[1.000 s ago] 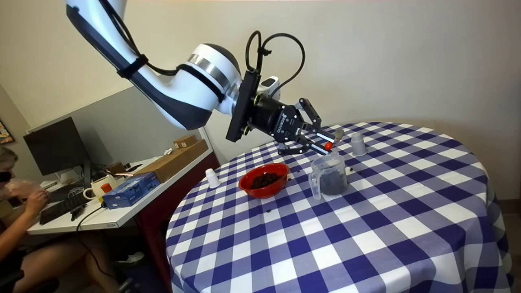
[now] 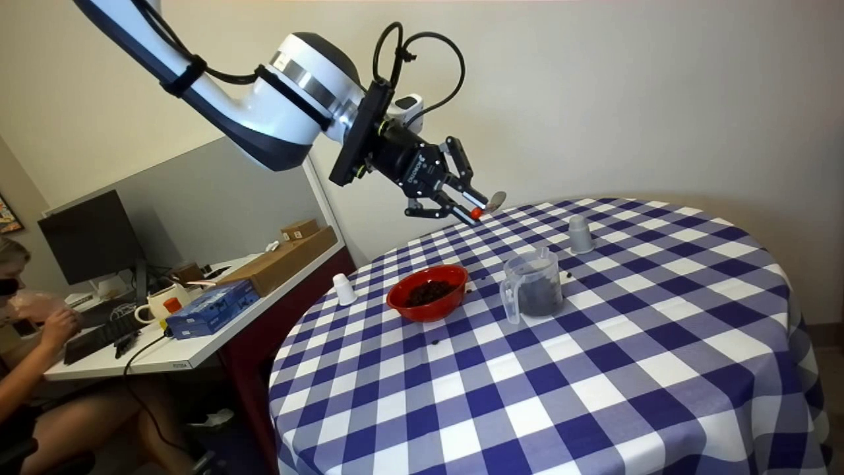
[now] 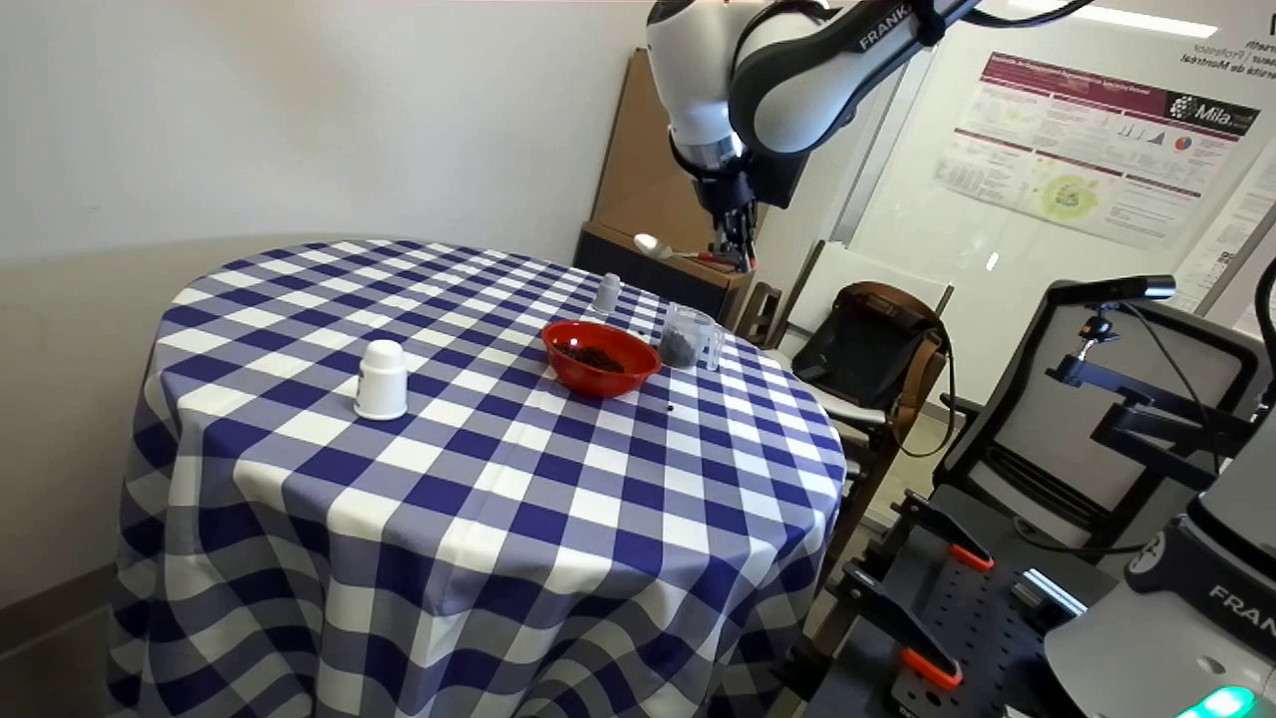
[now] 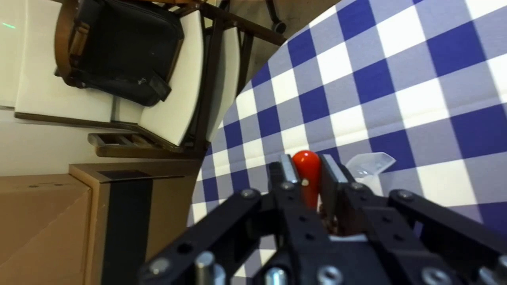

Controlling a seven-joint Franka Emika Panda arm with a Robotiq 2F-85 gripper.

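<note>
My gripper is shut on the red handle of a spoon, high above the table. In exterior view 2 the silver bowl of the spoon points left, and I cannot tell whether anything lies in it. Between my fingers in the wrist view shows the rounded red handle end. Below and left of the gripper in exterior view 1, a red bowl holds dark bits. The clear measuring jug with dark contents stands to its right; its handle shows beside my fingers in the wrist view.
One white cup stands upside down near the table's edge. A second upside-down cup is behind the jug. Some dark bits lie loose on the checked tablecloth. Most of the front of the table is clear.
The gripper has risen and moved left in exterior view 1 with the spoon still held, away from above the jug. Bowl, jug and cups stand where they were.
</note>
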